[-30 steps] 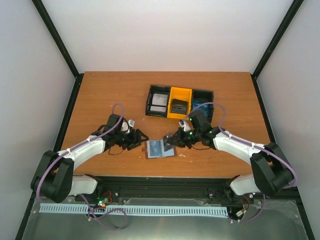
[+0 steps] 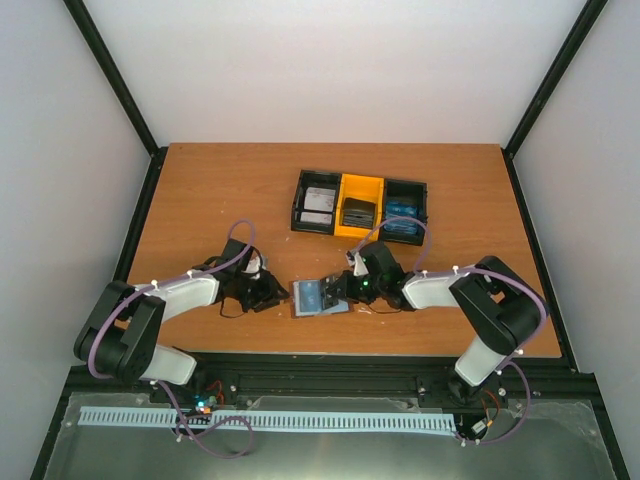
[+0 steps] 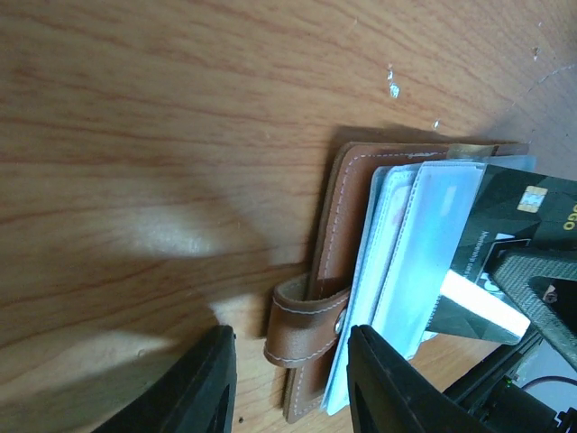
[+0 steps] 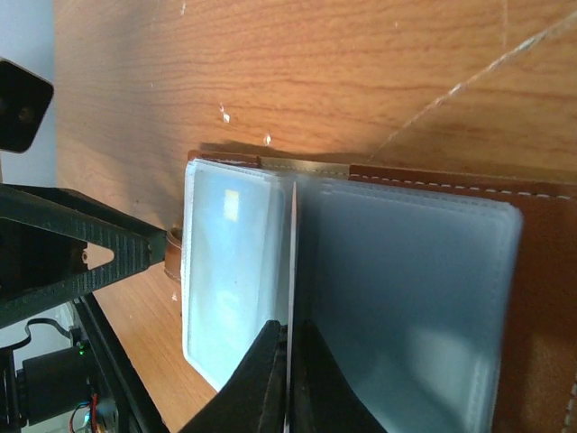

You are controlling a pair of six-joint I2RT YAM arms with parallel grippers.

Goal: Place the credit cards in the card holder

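The brown leather card holder [image 3: 338,216] lies spread on the table with its clear sleeves [image 3: 433,239] showing. My right gripper is shut on a dark card [image 4: 293,244], seen edge-on between the sleeves in the right wrist view. In the left wrist view the dark card [image 3: 514,212] shows its chip and lettering beside the sleeves; how deep it sits in one is hidden. At the holder's left edge, my left gripper is part open. The holder's strap [image 3: 311,320] appears in line with the gap between its fingers.
Behind the holder stands an organizer with a left black bin [image 2: 314,224] of white cards, a yellow bin [image 2: 362,188] of dark cards and a right black bin [image 2: 405,187] of blue ones. Bare table lies on both sides of it.
My right gripper has shifted left and slightly down over the holder with the dark card. My left gripper has come lower and a little left, beside the holder's left edge.
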